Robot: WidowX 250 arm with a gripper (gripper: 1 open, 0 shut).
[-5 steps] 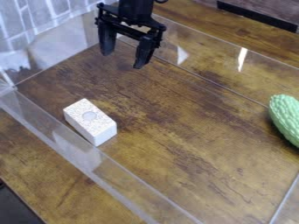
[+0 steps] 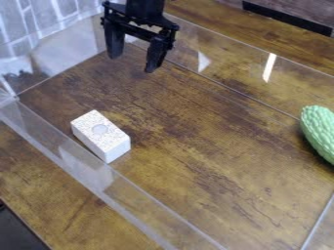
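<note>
My black gripper (image 2: pixel 136 51) hangs at the top centre of the camera view, above the wooden tabletop, its two fingers spread apart with nothing seen between them. Forward and left of it lies a white speckled block (image 2: pixel 102 137) with a round mark on top. At the right edge, partly out of frame, is a green bumpy object (image 2: pixel 317 133) shaped like a bitter melon.
Clear plastic walls (image 2: pixel 78 171) enclose the work area on the sides. A pale curtain-like sheet (image 2: pixel 26 34) is at the top left. The middle of the wooden surface (image 2: pixel 196 156) is bare.
My gripper has risen slightly and shifted a little to the left. The block and the green object have not moved.
</note>
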